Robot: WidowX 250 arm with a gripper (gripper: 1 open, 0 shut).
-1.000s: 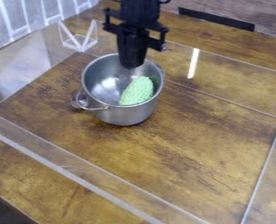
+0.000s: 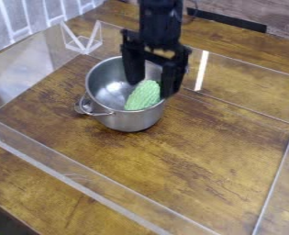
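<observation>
A steel pot [image 2: 107, 92] with a wire side handle stands on the wooden table. A pale green oblong item [image 2: 143, 95] lies inside it, toward the right. My dark gripper [image 2: 151, 66] hangs from the top of the view over the back of the pot, its fingers spread open. It partly hides the pot's rear rim. Whether it touches the pot or the green item I cannot tell.
The wooden table [image 2: 202, 174] is clear to the right and front. Clear panels or tape strips cross its left and right parts. A white wire object [image 2: 83, 41] sits at the back left.
My gripper has come lower and nearer over the pot, its fingers now reaching down on both sides above the green item. The pot looks nearly unmoved.
</observation>
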